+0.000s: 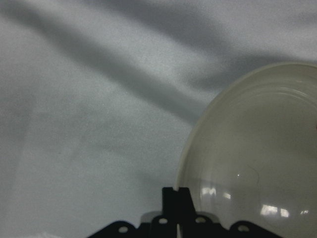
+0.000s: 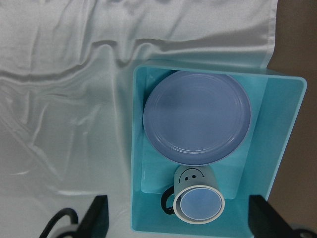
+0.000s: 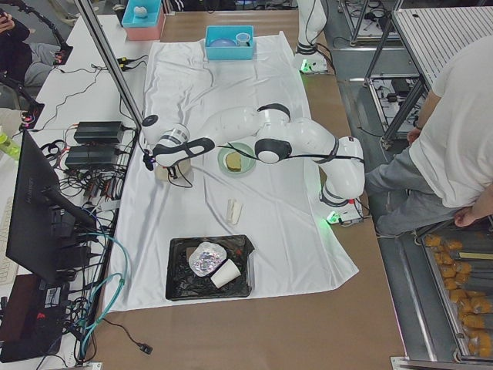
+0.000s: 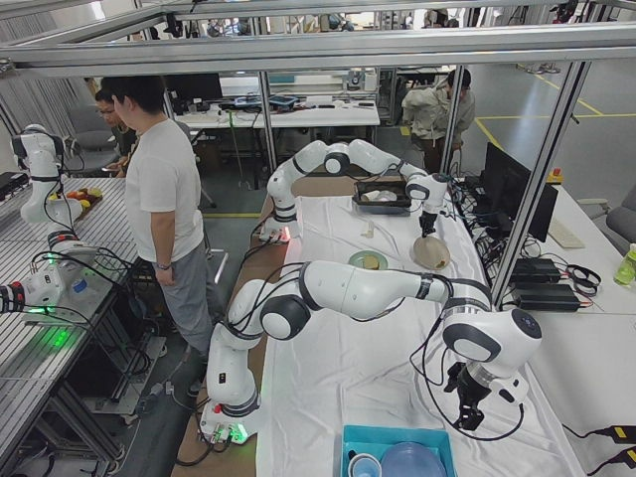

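My left gripper is shut at the rim of a beige plate (image 1: pixel 252 144); whether the rim is between its fingers is unclear. In the camera left view the left arm's wrist partly hides that plate. My right gripper is open above the cloth near a blue bin (image 2: pixel 280 124), which holds a lavender plate (image 2: pixel 195 116) and a smiley mug (image 2: pixel 188 176) with a light blue interior.
A green plate (image 3: pixel 229 168) with a yellowish item (image 3: pixel 234 160) lies mid-cloth. A small white item (image 3: pixel 233 210) lies below it. A black tray (image 3: pixel 177 281) holds foil and a white cylinder. A monitor and cables border one side; a person stands opposite.
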